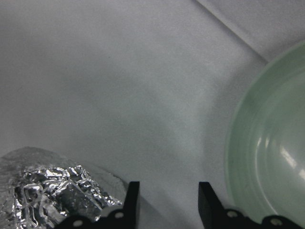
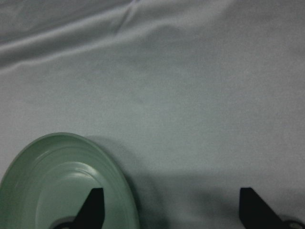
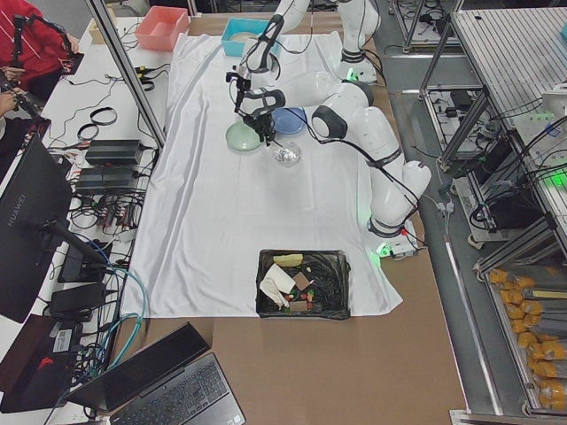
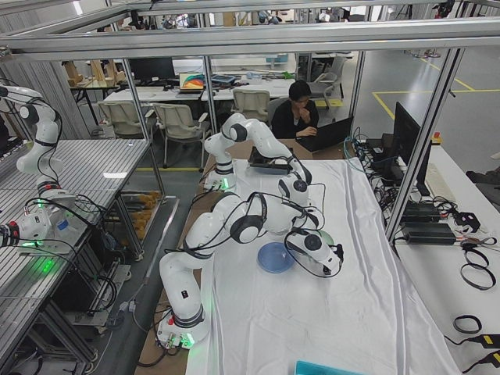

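A green plate (image 3: 239, 138) lies on the white cloth, a blue plate (image 4: 275, 258) beside it and a crumpled foil item (image 3: 287, 156) nearby. My left gripper is low between the foil item (image 1: 57, 193) and the green plate (image 1: 267, 143), open with nothing between its fingers. My right gripper is open over cloth at the edge of the green plate (image 2: 62, 176), nothing between its fingers.
A black bin (image 3: 303, 310) with assorted items sits at the near end of the cloth; a cyan bin (image 3: 235, 28) stands at the far end. The cloth between the plates and black bin is clear.
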